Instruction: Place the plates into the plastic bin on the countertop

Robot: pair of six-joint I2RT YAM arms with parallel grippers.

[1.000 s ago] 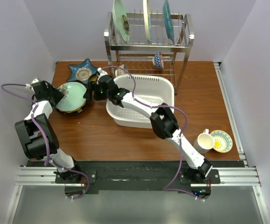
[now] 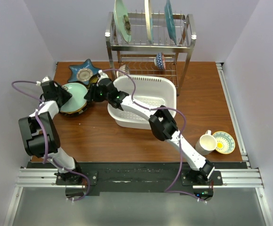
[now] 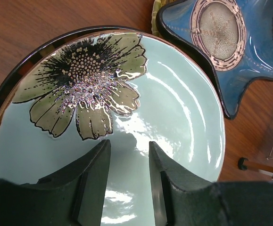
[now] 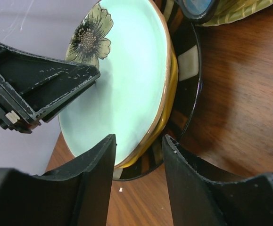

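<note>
A pale green plate (image 2: 73, 98) with a dark flower lies on top of a small stack at the back left; a yellow plate (image 4: 164, 116) and a dark patterned plate (image 4: 191, 96) show beneath it in the right wrist view. Over the green plate's left part hangs my left gripper, its fingers part open with nothing between them. At the stack's right edge is my right gripper, also part open; the plate rims lie just beyond the gap between its fingertips. The white plastic bin (image 2: 169, 101) stands empty in the middle.
Behind the stack sits a blue star-shaped dish (image 2: 90, 66). A metal rack (image 2: 150, 48) holding several plates rises behind the bin. Front right are a white mug (image 2: 205, 143) and a small patterned plate (image 2: 225, 142). Right of the bin the counter is clear.
My left gripper has moved right, farther over the green plate. The right gripper has barely shifted, and the plates look unmoved.
</note>
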